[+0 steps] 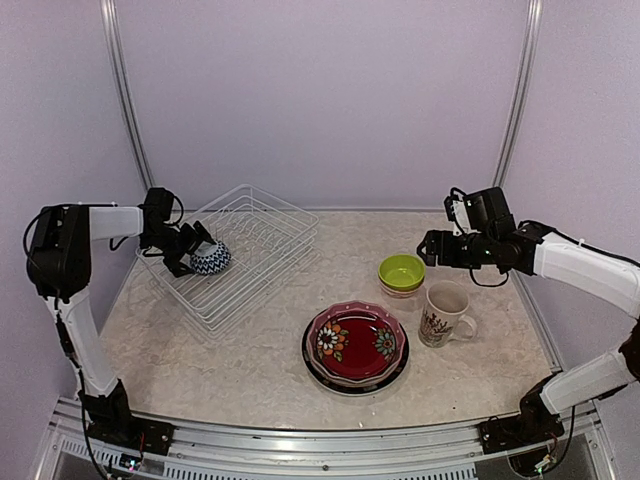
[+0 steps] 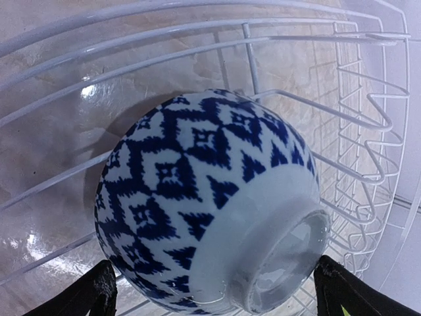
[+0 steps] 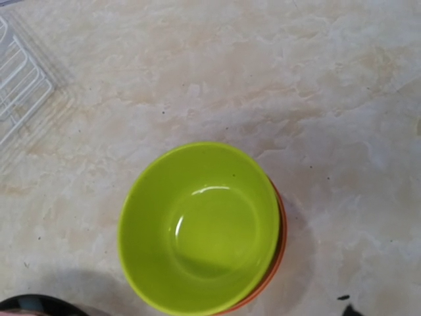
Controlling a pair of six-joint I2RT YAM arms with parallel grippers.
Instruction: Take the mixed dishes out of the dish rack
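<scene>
A blue-and-white patterned bowl (image 1: 210, 259) lies upside down in the white wire dish rack (image 1: 262, 272), at the rack's left end. My left gripper (image 1: 190, 250) is right at the bowl, fingers apart. In the left wrist view the bowl (image 2: 191, 191) fills the middle, its foot ring turned toward the lower right, with a dark finger (image 2: 89, 289) on either side of its lower part. My right gripper (image 1: 438, 248) hangs open near the green bowl (image 1: 402, 271), which sits on another bowl; the right wrist view shows the green bowl (image 3: 204, 227) empty.
Stacked plates (image 1: 355, 345), a red flowered one on top, stand at the front middle. A mug (image 1: 440, 315) with its handle to the right stands in front of the green bowl. Countertop between rack and plates is bare.
</scene>
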